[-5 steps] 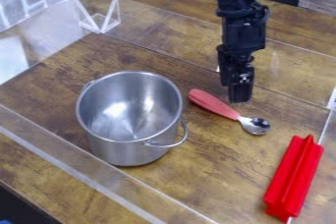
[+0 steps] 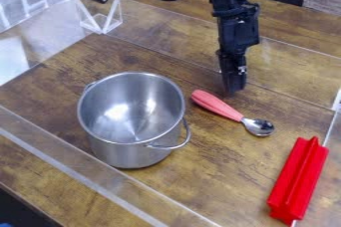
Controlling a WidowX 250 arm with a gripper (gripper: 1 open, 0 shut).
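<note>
My black gripper [image 2: 232,76] reaches down from the top of the view and hangs low over the wooden table, just behind a spoon. The spoon [image 2: 216,106] has a pink handle and a steel bowl and lies flat on the table. To its left stands a steel pot [image 2: 131,116] with side handles. The gripper looks shut, with nothing visible between its fingers, though they are small and dark here.
A long red object [image 2: 298,179] lies at the front right. Clear plastic pieces stand at the upper left. The wooden table [image 2: 94,57] is bare behind the pot and to the right of the arm.
My gripper has moved left and a little up in the view, away from above the spoon's bowl end. The pot, spoon and red object look unmoved.
</note>
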